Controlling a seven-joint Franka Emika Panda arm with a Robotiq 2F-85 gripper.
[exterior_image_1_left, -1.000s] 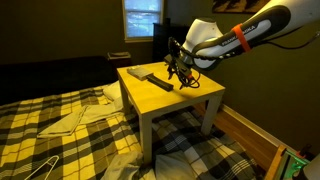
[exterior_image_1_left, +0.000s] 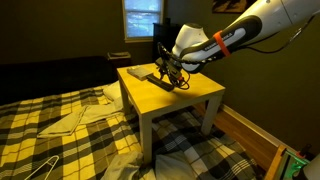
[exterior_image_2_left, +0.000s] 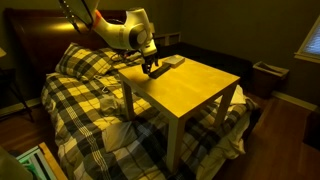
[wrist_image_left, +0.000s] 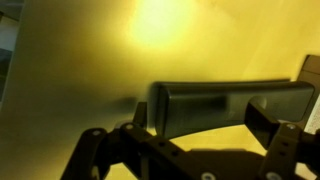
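A long black box-like object (wrist_image_left: 215, 105) lies on the light wooden table (wrist_image_left: 80, 80); it also shows in exterior view 1 as a dark bar (exterior_image_1_left: 158, 81). My gripper is open, with its two dark fingers apart at the near side of the black object in the wrist view. In exterior view 1 the gripper (exterior_image_1_left: 174, 78) is low over the tabletop, close to the bar. Exterior view 2 has the gripper (exterior_image_2_left: 151, 69) above the table's far left part. Whether the fingers touch the object, I cannot tell.
A flat greyish item (exterior_image_1_left: 138, 70) lies at the table's back left edge, seen also as a pale stack (exterior_image_2_left: 174, 61). Much of the tabletop toward the front is bare. A bed with a checked blanket (exterior_image_1_left: 85, 145) surrounds the table.
In exterior view 1 the arm has come down and leftward, bringing my gripper from beside the black bar to close over it. The bar appears to lie in the same place.
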